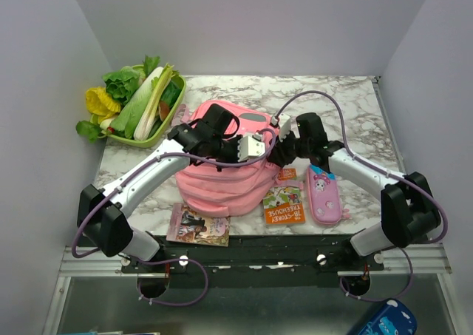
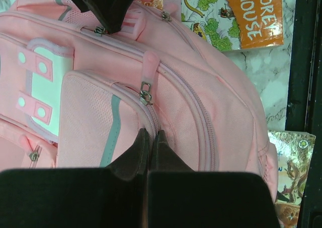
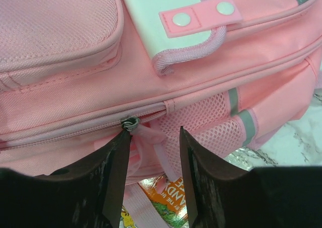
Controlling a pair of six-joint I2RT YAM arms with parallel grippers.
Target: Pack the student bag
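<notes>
The pink backpack (image 1: 222, 188) lies on the marble table under both arms. In the left wrist view, my left gripper is shut at the zippered edge of the small front pocket (image 2: 90, 117), with a strip of pink fabric running into its fingertips. A zipper pull (image 2: 145, 93) sits just above them. My right gripper stands open at the bag's side; a metal zipper slider (image 3: 130, 123) with its pink tab (image 3: 150, 134) lies close to its left finger, the tab reaching into the gap. Most of the main zipper's opening is hidden.
A treehouse book (image 1: 284, 205), a pink pencil case (image 1: 323, 198) and another book (image 1: 198, 226) lie near the front edge. The green vegetable basket (image 1: 177, 107) stands back left. A blue item (image 1: 388, 319) shows below the table. Marble at the back right is clear.
</notes>
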